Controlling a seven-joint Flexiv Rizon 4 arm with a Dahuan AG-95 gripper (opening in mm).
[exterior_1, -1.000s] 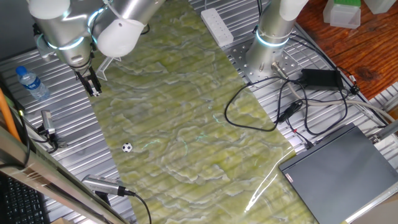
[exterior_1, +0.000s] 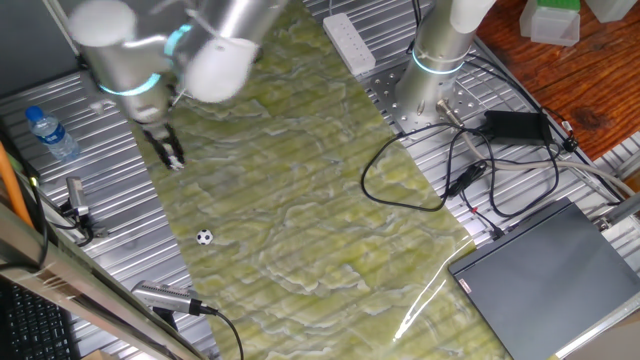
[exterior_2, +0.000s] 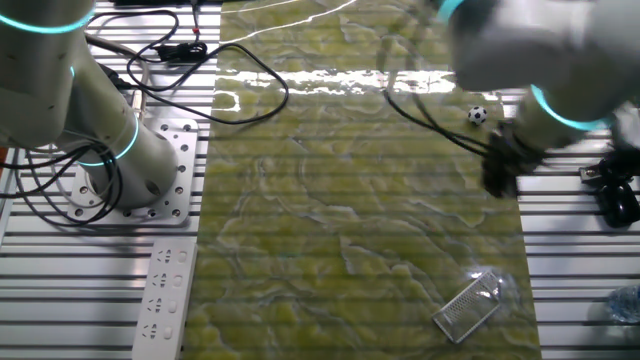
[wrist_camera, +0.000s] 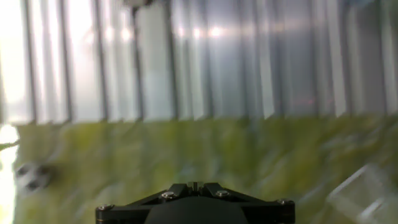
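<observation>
A small black-and-white soccer ball (exterior_1: 204, 237) rests near the left edge of the green marbled mat; the second exterior view has the ball (exterior_2: 477, 115) near the mat's far right corner. Blurred, the ball (wrist_camera: 32, 177) also shows at the left of the wrist view. A flat metal grater (exterior_2: 468, 305) lies on the mat, its blurred outline (wrist_camera: 364, 190) at the wrist view's lower right. My black gripper (exterior_1: 177, 163) hangs over the mat's left edge, between grater and ball and apart from both. In the wrist view my gripper appears shut, nothing visible between its fingers.
A water bottle (exterior_1: 52, 134) stands on the slatted metal table left of the mat. A power strip (exterior_1: 349, 44), looped black cables (exterior_1: 400, 207) and a closed laptop (exterior_1: 555, 280) lie along the right side. The mat's middle is clear.
The arm has swung slightly to the right in exterior view 1, its gripper moving down and right toward the ball. The ball has stayed where it was.
</observation>
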